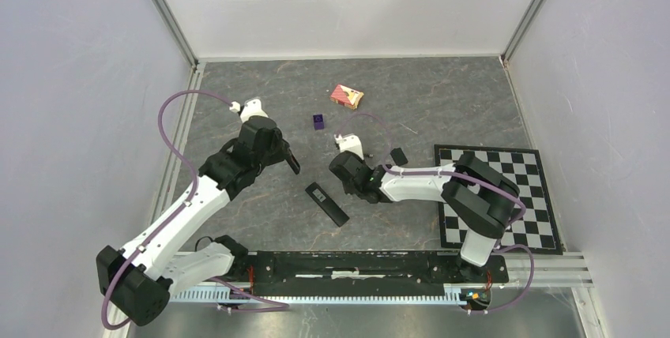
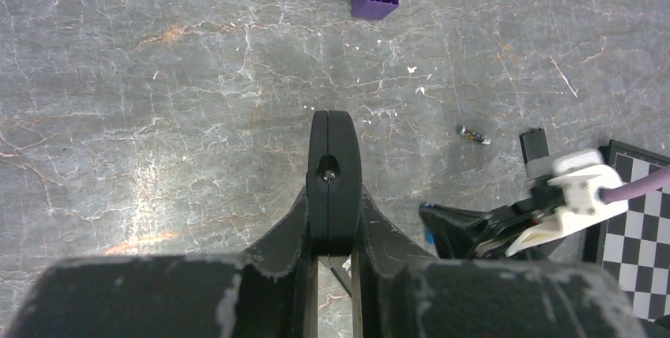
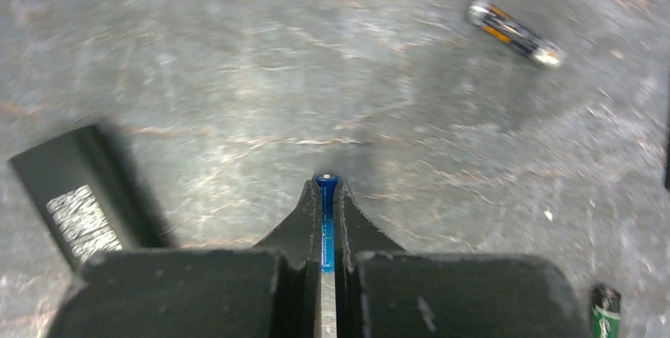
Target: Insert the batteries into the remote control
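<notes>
My left gripper is shut on a black remote piece (image 2: pixel 332 164), lifted at the left of centre in the top view. My right gripper is shut, low over the table, with a blue battery (image 3: pixel 327 227) at its fingertips; whether it is held or lies beneath cannot be told. A dark battery (image 3: pixel 513 34) lies ahead and right of it, a green battery (image 3: pixel 605 310) at lower right. A black remote body (image 1: pixel 327 204) lies on the table near the front, seen at left in the right wrist view.
A purple block (image 1: pixel 318 122) and a small colourful box (image 1: pixel 347 95) lie at the back. A black piece (image 1: pixel 399 155) is right of my right gripper. A checkered board (image 1: pixel 521 168) fills the right front. The back table is mostly clear.
</notes>
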